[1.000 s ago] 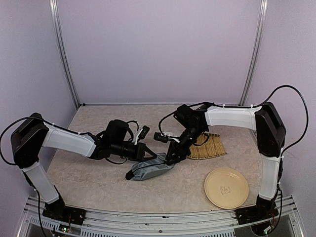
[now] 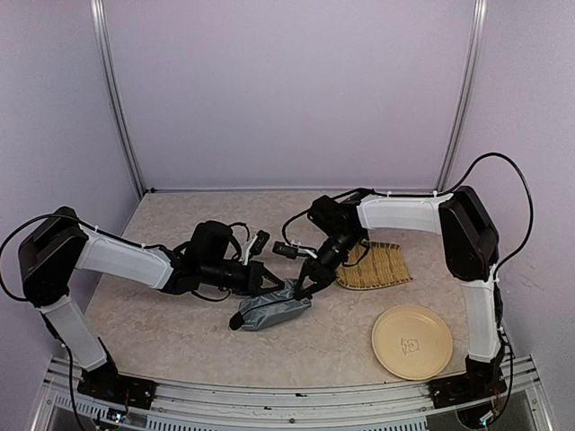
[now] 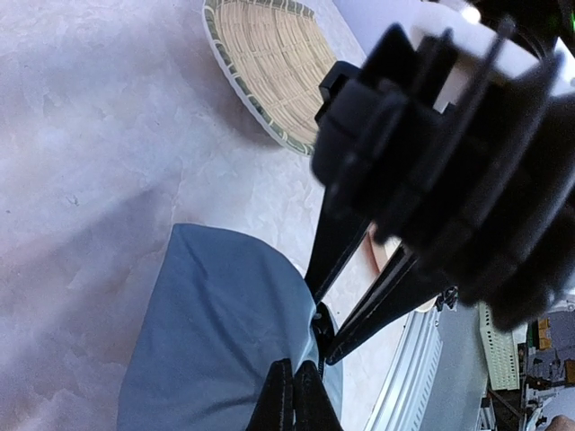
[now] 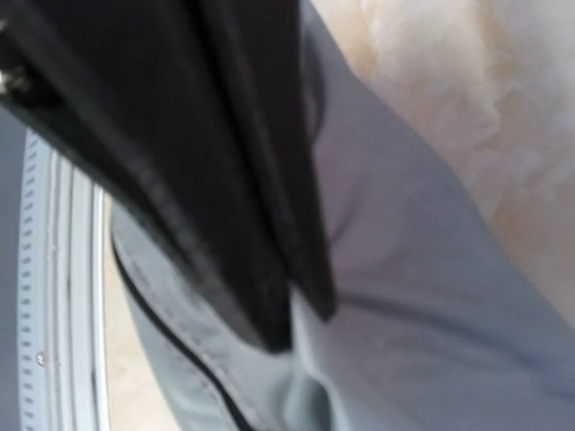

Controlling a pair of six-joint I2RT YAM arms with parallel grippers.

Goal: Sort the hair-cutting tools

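Note:
A grey fabric pouch (image 2: 269,312) with a dark zip lies on the table at the centre, both grippers at it. My left gripper is shut on the pouch's upper layer or just over it; whether fabric is between its fingers is unclear. My right gripper is shut on the pouch's fabric along the zipped side, its fingertips close to the left one's in the left wrist view. The pouch's contents are hidden.
A woven bamboo tray (image 2: 386,265) lies just to the right of the right gripper. A round beige plate (image 2: 411,359) sits at the front right. The left part of the table is clear, and a metal rail runs along the front edge.
The right arm has shifted left along the pouch, and the pouch's right end has drawn slightly leftward. The left arm has sunk very slightly.

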